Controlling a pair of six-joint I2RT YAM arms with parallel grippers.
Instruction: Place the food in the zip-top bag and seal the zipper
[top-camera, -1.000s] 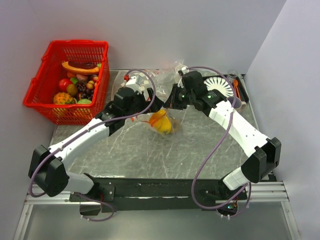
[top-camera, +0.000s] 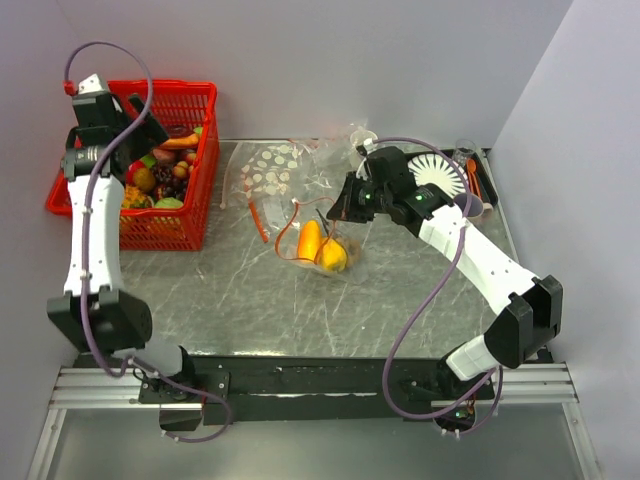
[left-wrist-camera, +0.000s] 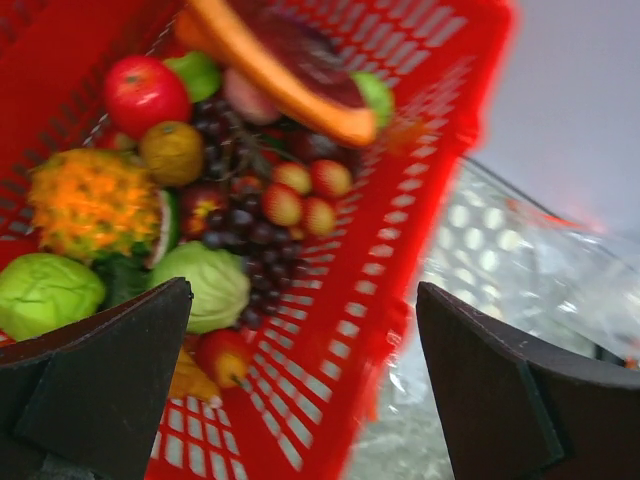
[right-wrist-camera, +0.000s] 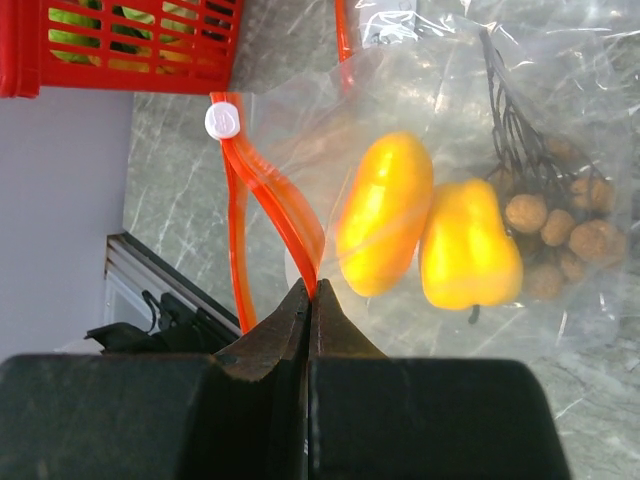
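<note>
A clear zip top bag with orange zipper (right-wrist-camera: 270, 190) holds a yellow mango (right-wrist-camera: 383, 210), a yellow pepper (right-wrist-camera: 469, 245) and a dark stem with brown round pieces (right-wrist-camera: 590, 240). My right gripper is shut on the bag's orange zipper edge; in the top view it stands just above the bag (top-camera: 290, 240). My left gripper is open over the red basket (top-camera: 202, 215), which holds fruit and vegetables: a red apple (left-wrist-camera: 145, 95), a spiky orange fruit (left-wrist-camera: 90, 200), grapes, a cabbage (left-wrist-camera: 200, 285) and others.
More plastic bags (top-camera: 275, 170) lie at the back. A black tray with a white ribbed plate (top-camera: 435, 170), utensils and cups stands at the back right. The front of the marble table (top-camera: 250, 315) is clear.
My left arm has swung from the bag at the centre to above the basket on the left. The mango and pepper are now more visible. The right arm has barely moved.
</note>
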